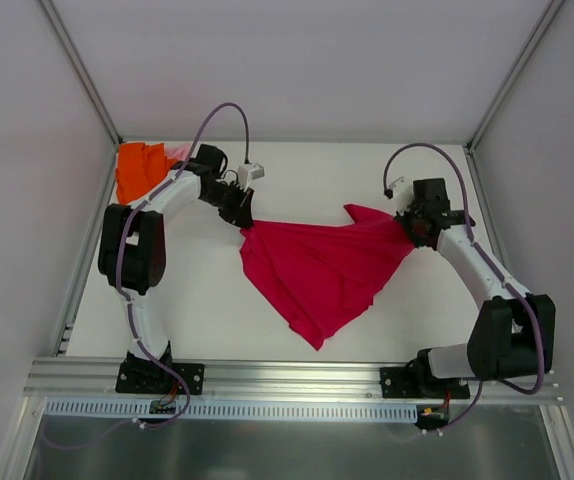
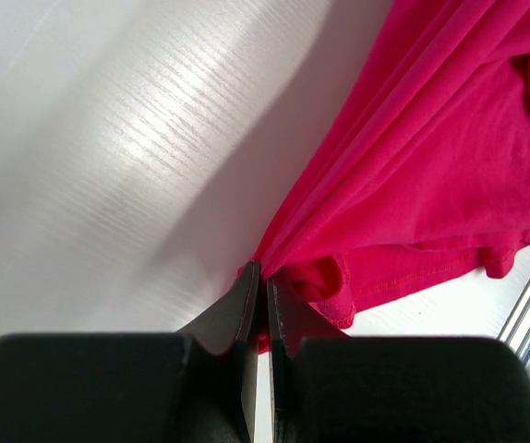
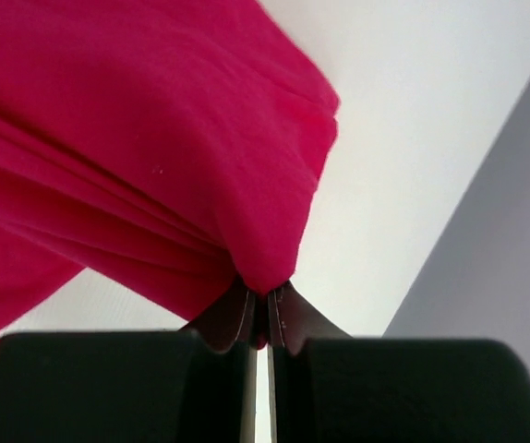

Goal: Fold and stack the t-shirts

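Note:
A red t-shirt point(image 1: 317, 270) is stretched across the middle of the white table. My left gripper point(image 1: 245, 222) is shut on its left end; in the left wrist view the gathered fabric point(image 2: 385, 185) runs into the fingertips. My right gripper point(image 1: 412, 240) is shut on the right end, where bunched cloth point(image 3: 191, 166) enters the fingers in the right wrist view. The shirt's lower part tapers toward the front, and a flap point(image 1: 367, 214) sticks up at the back right.
An orange folded shirt point(image 1: 139, 170) and a pink one point(image 1: 177, 152) lie at the back left, partly behind my left arm. Bare table point(image 1: 317, 175) shows behind the red shirt and at both front corners.

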